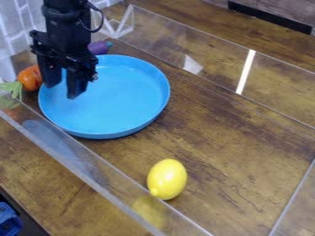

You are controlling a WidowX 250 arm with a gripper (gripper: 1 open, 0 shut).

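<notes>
My black gripper (59, 78) hangs at the upper left over the left part of a blue plate (110, 104), its fingers apart and pointing down, with nothing visible held. An orange object (29, 77) lies just left of the plate, beside a green leafy piece (9, 88). A purple object (101, 46) lies behind the arm, above the plate. A yellow lemon-like object (167, 179) sits on the wooden surface toward the lower middle.
Clear transparent strips run diagonally along the lower left and across the upper right. The wooden table (222, 129) is bare right of the plate. A blue item (7, 219) shows at the bottom left corner.
</notes>
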